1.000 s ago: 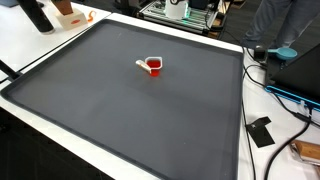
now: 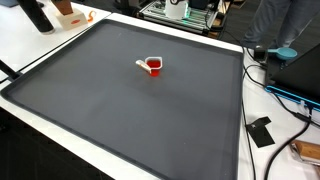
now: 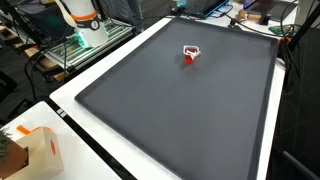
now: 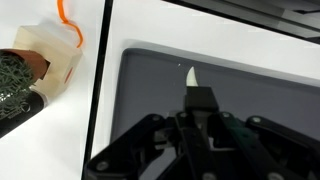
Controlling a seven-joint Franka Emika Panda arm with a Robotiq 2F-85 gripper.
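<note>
My gripper is seen only in the wrist view, its dark fingers closed together over the dark board. A thin, pale, pointed piece point(image 4: 191, 76) sticks out past the fingertips, and the fingers are closed on it; the rest of it is hidden. A small red-and-white cup-like item point(image 2: 154, 64) rests toward the far side of the dark board point(image 2: 120, 100), with a short pale stick-like bit point(image 2: 142, 65) at its left. In exterior view 2 the same red-and-white item point(image 3: 190, 54) lies near the board's far end.
Most of the board is bare. Beside it in the wrist view stand a potted plant point(image 4: 15, 85) and a pale wooden block point(image 4: 52, 50), with an orange cord point(image 4: 68, 20) above. Dark cables point(image 2: 285, 120) run along the right in exterior view 1.
</note>
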